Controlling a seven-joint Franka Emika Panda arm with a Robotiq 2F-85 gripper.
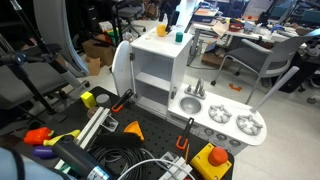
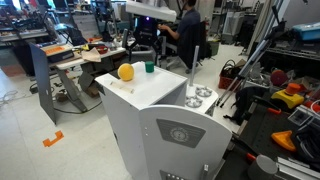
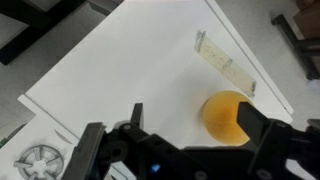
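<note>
A yellow round object lies on the white cabinet top in the wrist view. My gripper is open above that surface, with its fingers apart and the yellow object nearer the right finger. Nothing is gripped. From outside, the yellow object sits on the cabinet top beside a small green cup. Both the yellow object and the green cup also show toward the back in exterior view 1.
A strip of tape is stuck to the cabinet top. Beside the cabinet is a lower white toy counter with a sink and burners. The cabinet door stands open. A grey chair stands behind.
</note>
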